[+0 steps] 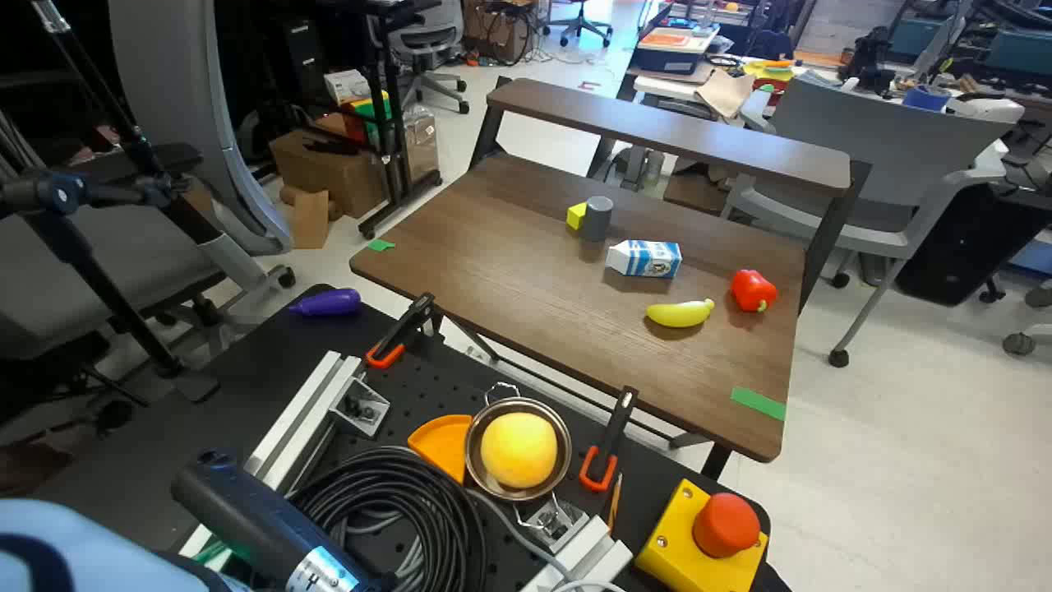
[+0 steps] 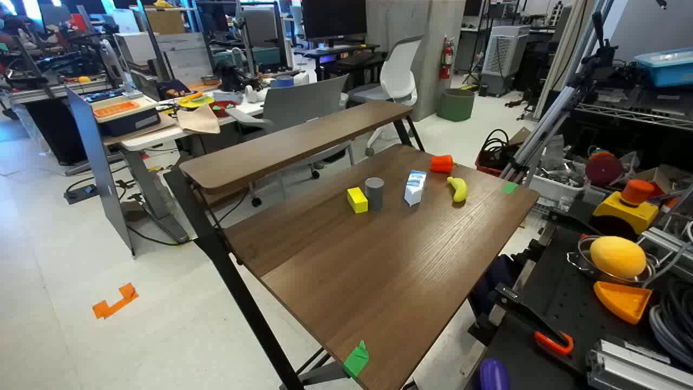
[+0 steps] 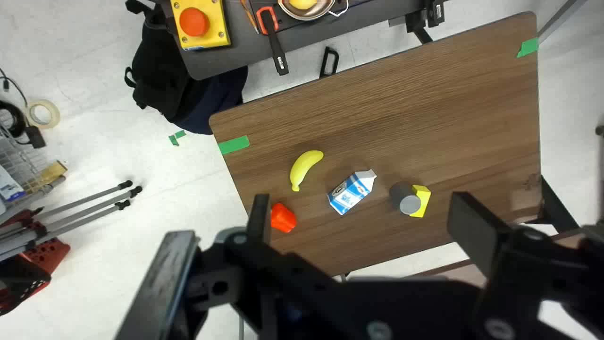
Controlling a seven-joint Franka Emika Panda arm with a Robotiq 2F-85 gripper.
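Seen from high above in the wrist view, my gripper is open, its two dark fingers wide apart and nothing held between them. Far below on the brown table lie a yellow banana, a red pepper and a blue-and-white milk carton on its side. A grey cylinder stands upright close beside a yellow block. In exterior view 1 the carton lies between the cylinder and the banana, with the pepper near the table's right side. Neither exterior view shows the gripper.
A raised shelf runs along one long side of the table. Across from it, a black bench carries a metal pan with a yellow ball, clamps, coiled cable and a red stop button. Much of the tabletop is bare.
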